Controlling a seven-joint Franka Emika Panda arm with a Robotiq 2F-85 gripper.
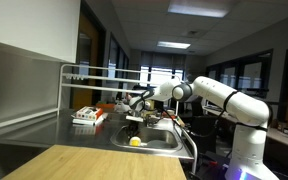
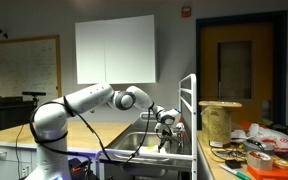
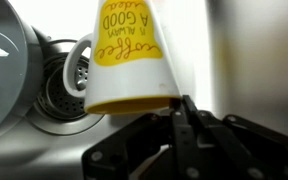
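Observation:
A white mug (image 3: pixel 130 50) with a yellow printed patch and a handle fills the upper middle of the wrist view, its rim toward the camera. My gripper is shut on the mug, its dark fingers meeting the rim at the right side. The mug hangs over the metal sink (image 1: pixel 162 142); its far end is out of the wrist frame. From outside, the gripper (image 1: pixel 134 128) is a small dark shape low over the sink. The mug shows there only as a yellow and white patch.
A grey round vessel (image 3: pixel 6 65) lies close to the mug's handle side, near the perforated drain (image 3: pixel 59 85). White dish-rack-like items (image 1: pixel 87 116) stand left of the sink. The wooden counter (image 1: pixel 104 162) in front is bare.

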